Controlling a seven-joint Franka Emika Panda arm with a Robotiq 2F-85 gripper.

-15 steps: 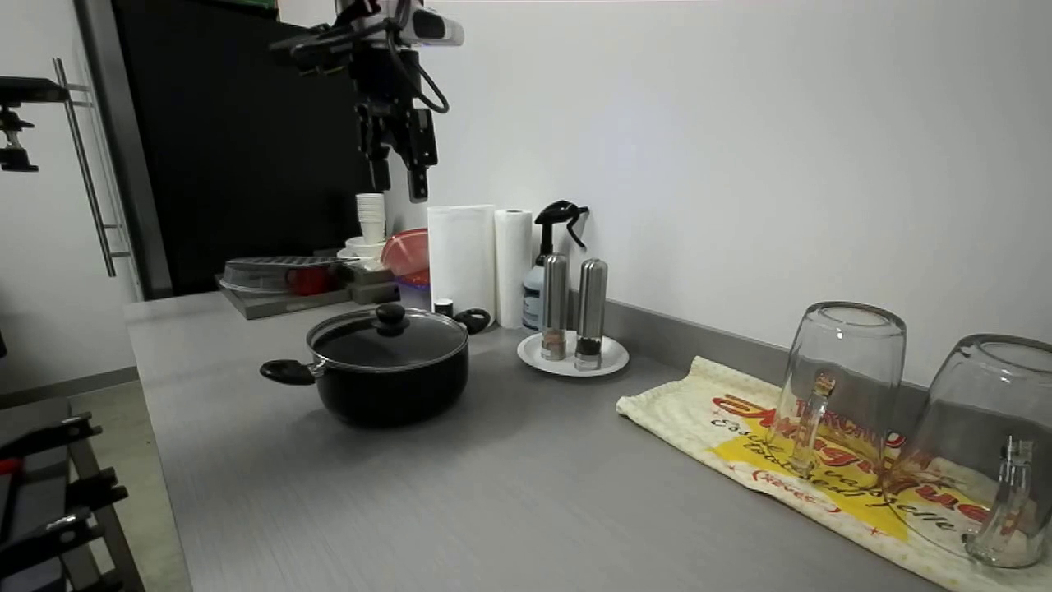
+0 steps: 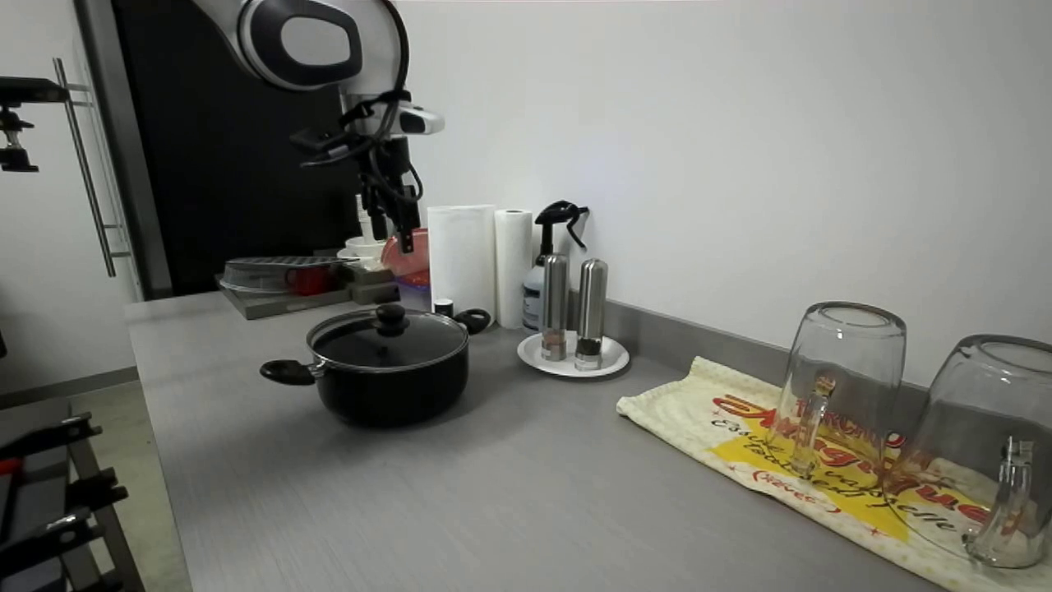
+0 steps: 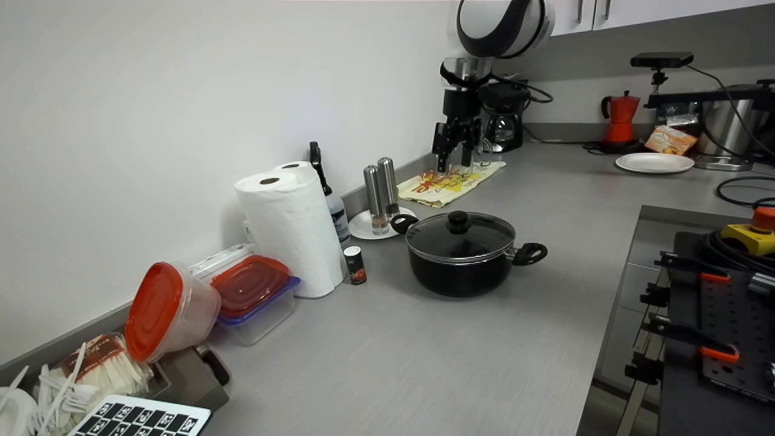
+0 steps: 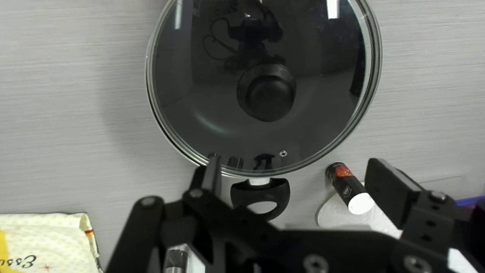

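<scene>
A black pot [image 2: 394,393] stands on the grey counter, covered by a glass lid [image 3: 476,240] with a black knob [image 4: 267,93]. In the wrist view the lid fills the upper middle, and one pot handle [image 4: 261,198] points toward my gripper. The fingers stand wide apart with nothing between them: the left finger [image 4: 211,175] overlaps the lid's rim in the picture, the right finger [image 4: 391,191] is beside a small black jar [image 4: 348,184]. Seen from outside, my gripper [image 3: 454,160] hangs in the air, well above the counter and clear of the pot.
Paper towel rolls [image 3: 294,225], a spray bottle [image 2: 537,286] and two steel grinders on a white plate [image 2: 611,357] line the wall. Upturned glass mugs [image 2: 843,385] rest on a printed cloth [image 2: 680,414]. Lidded food containers [image 3: 265,305] stand left of the towels. The front counter is bare.
In exterior view 1 my arm has come down and slightly left, bringing the gripper lower, in front of the containers at the back. Pot, lid and counter items stay put.
</scene>
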